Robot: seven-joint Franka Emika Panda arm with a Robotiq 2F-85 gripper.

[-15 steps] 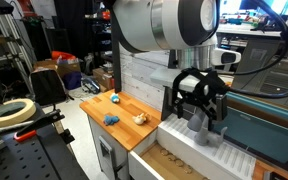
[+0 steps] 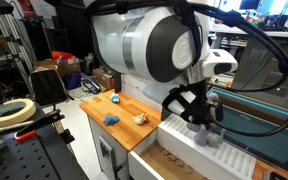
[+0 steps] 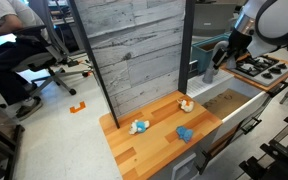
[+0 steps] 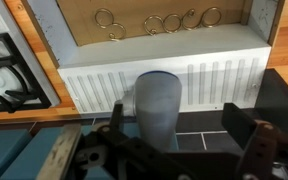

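Observation:
A grey cylindrical object (image 4: 158, 105) with a dark rim at its top stands by the white ribbed ledge (image 4: 89, 92) in the wrist view. My gripper is open, with one dark finger (image 4: 116, 118) to the left of the cylinder and the other to the right. The gap is wider on the right side. In exterior view 1 the gripper (image 2: 199, 108) hangs low over the ledge, close above grey items (image 2: 201, 137) that it partly covers. Whether the fingers touch the cylinder cannot be made out.
An open drawer (image 2: 152, 163) lies in front of the ledge, with several brass-coloured rings (image 4: 109, 22) inside. Small blue (image 3: 184, 133) and orange-white (image 3: 186, 105) items rest on the wooden top (image 3: 149, 140). A stove (image 4: 6, 80) sits to the left in the wrist view.
The arm has come down and to the left in exterior view 1, with the gripper still low over the grey items on the ledge. Drawer and tabletop items look unmoved.

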